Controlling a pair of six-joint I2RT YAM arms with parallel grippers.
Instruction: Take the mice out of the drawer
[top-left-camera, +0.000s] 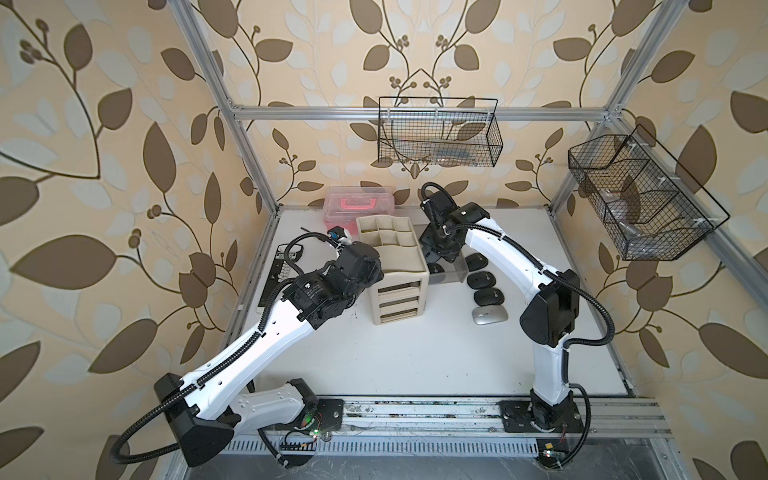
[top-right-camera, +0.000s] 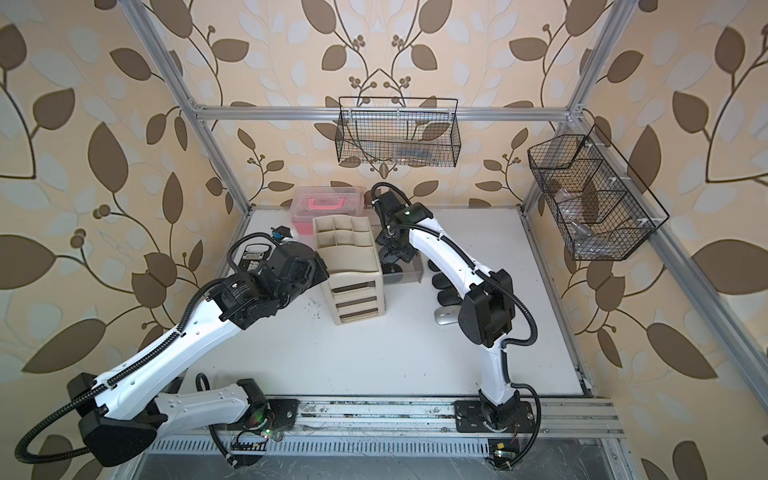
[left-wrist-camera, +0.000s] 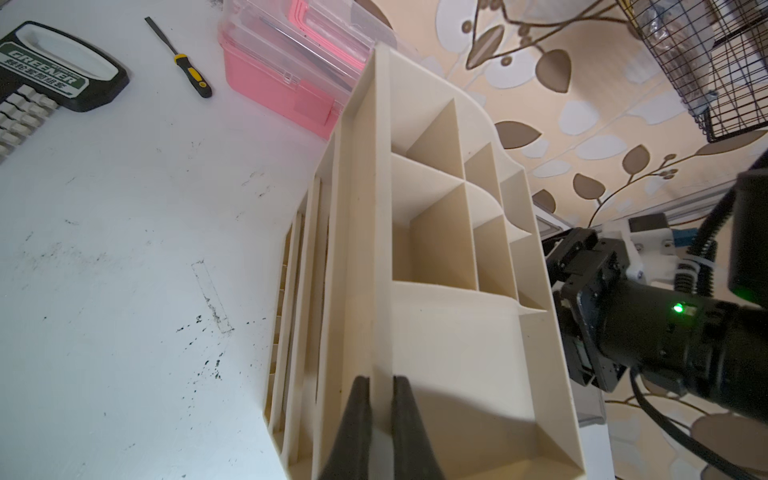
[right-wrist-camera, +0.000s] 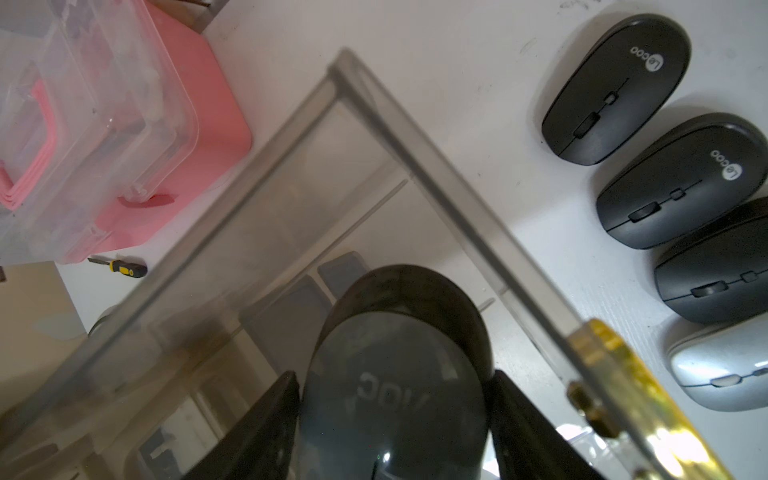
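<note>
In the right wrist view the clear drawer (right-wrist-camera: 448, 192) stands pulled out. My right gripper is open inside it, its fingers on both sides of a dark grey mouse (right-wrist-camera: 392, 376). Behind that mouse shows a darker rounded shape (right-wrist-camera: 432, 288), partly covered; I cannot tell whether it is a second mouse. Several mice lie in a row outside the drawer, among them a black mouse (right-wrist-camera: 620, 88) and a silver mouse (right-wrist-camera: 724, 364). My left gripper is shut on the thin rim of the cream organizer (left-wrist-camera: 464, 352).
Behind the organizer sits a pink box (top-left-camera: 358, 206) with a clear lid. A screwdriver (left-wrist-camera: 188, 68) and a Greener tool set in a black case with a handle lie at the left. Wire baskets (top-left-camera: 438, 136) hang above. The front of the table is free.
</note>
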